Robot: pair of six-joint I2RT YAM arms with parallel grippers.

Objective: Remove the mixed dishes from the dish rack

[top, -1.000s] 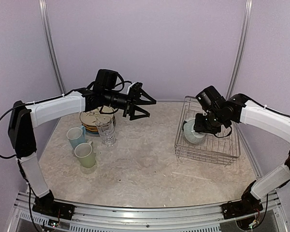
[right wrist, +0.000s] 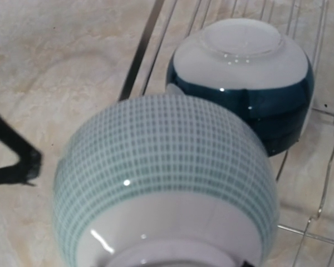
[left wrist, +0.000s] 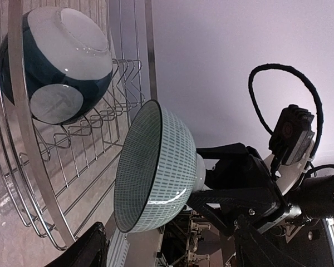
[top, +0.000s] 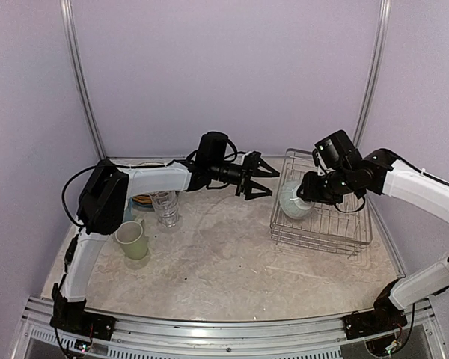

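A pale green checkered bowl (left wrist: 170, 178) is tilted on its side in the left wrist view, its opening facing the rack's left side. My right gripper (top: 305, 196) is shut on that bowl's white foot. Behind it, a dark teal and white bowl sits upside down in the wire dish rack (top: 325, 243); the right wrist view shows its white base uppermost. To the left of the rack, my left gripper (top: 274, 184) stands open and empty, pointing at the checkered bowl. One of its fingers (right wrist: 26, 161) shows at the left edge of the right wrist view.
On the table's left stand a green mug (top: 132, 239), a clear glass (top: 165, 209) and stacked plates (top: 142, 200), partly hidden by the left arm. A blue mug (top: 128, 211) is mostly covered too. The middle of the table is free.
My left gripper has moved right and slightly down toward the rack, still open. My right gripper and the checkered bowl have shifted only slightly.
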